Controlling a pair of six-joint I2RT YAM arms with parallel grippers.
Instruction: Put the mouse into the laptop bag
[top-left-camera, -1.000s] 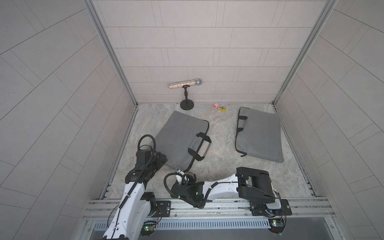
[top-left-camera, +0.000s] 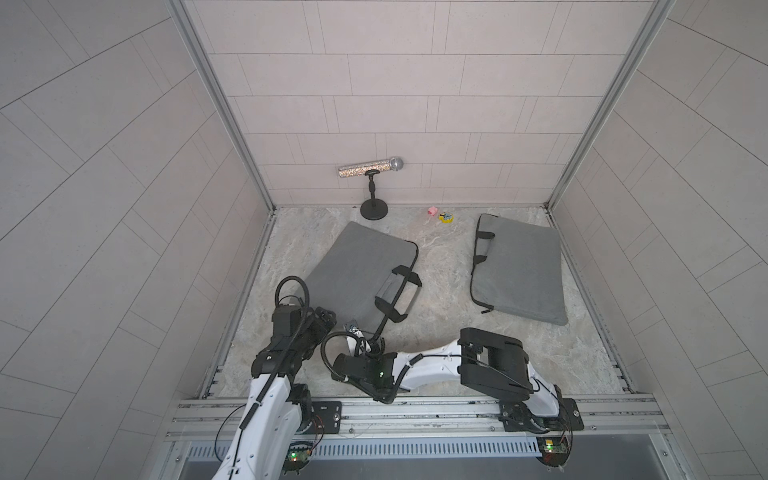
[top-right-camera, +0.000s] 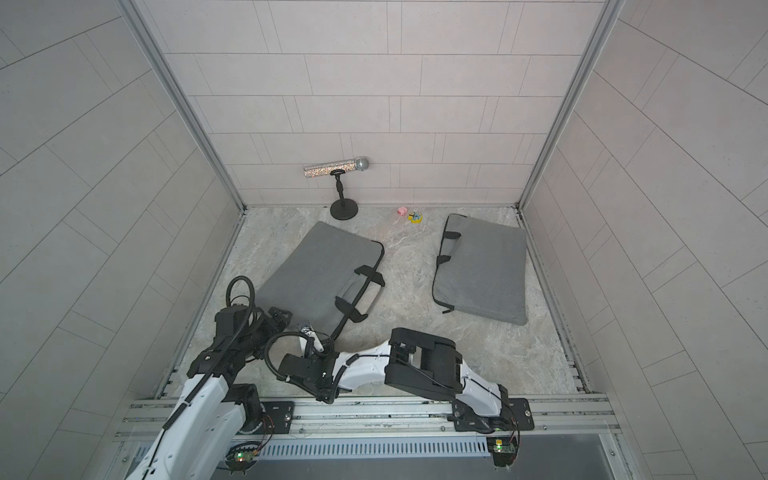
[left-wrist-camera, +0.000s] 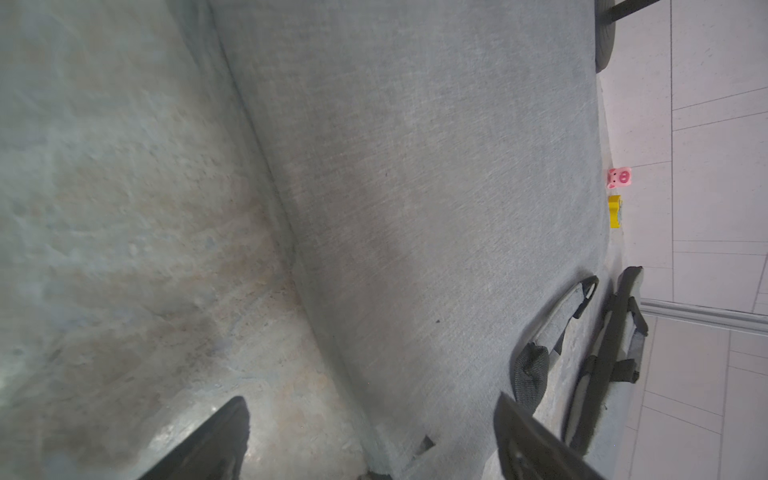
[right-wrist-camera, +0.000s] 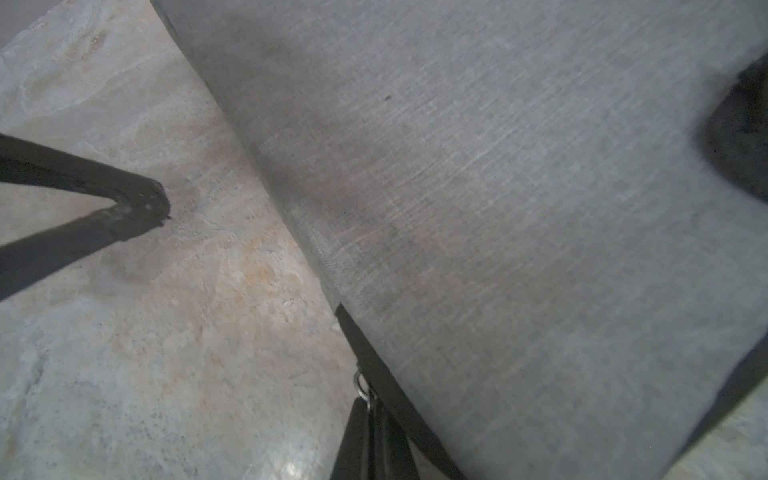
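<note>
The near-left grey laptop bag (top-left-camera: 352, 264) lies flat, its black handles and zipper edge facing right. At its near corner my right gripper is shut on the zipper pull; only the pull's metal ring (right-wrist-camera: 361, 385) shows above the fingertips, beside the black zipper tape (right-wrist-camera: 384, 384). My left gripper stands open over the bag's near-left edge, fingers wide apart, with nothing gripped between them. I cannot make out a mouse in any view.
A second grey bag (top-left-camera: 520, 272) lies at the right. At the back stand a microphone on a stand (top-left-camera: 373, 206), a small pink block (top-left-camera: 433, 211) and a yellow item (top-left-camera: 446, 217). Bare table shows between the bags.
My right gripper has drawn the zipper pull back and to the left along the bag's near edge. My left gripper has come down closer to the bag, still open.
</note>
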